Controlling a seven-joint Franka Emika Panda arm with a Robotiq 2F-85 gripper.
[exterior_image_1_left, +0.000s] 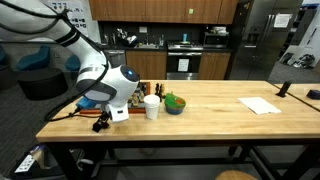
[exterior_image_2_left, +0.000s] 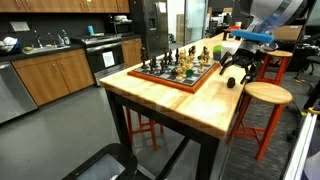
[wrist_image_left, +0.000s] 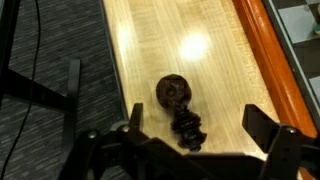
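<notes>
A dark, round-based chess piece (wrist_image_left: 180, 112) lies on its side on the bare wood of the table, seen in the wrist view. My gripper is open above it, one finger on either side of the piece and nothing held. Exterior view 2 shows the same dark piece (exterior_image_2_left: 231, 82) near the table edge, outside the board. In exterior view 1 the gripper (exterior_image_1_left: 104, 117) is low over the table's left end, and the arm partly hides the chessboard (exterior_image_1_left: 142, 98).
The board's reddish-brown rim (wrist_image_left: 273, 62) runs along the right of the wrist view, with the table edge at left. Standing pieces (exterior_image_2_left: 183, 65) crowd the board. A white cup (exterior_image_1_left: 152, 106) and a bowl (exterior_image_1_left: 175, 104) are beside it; the table's right half is mostly clear.
</notes>
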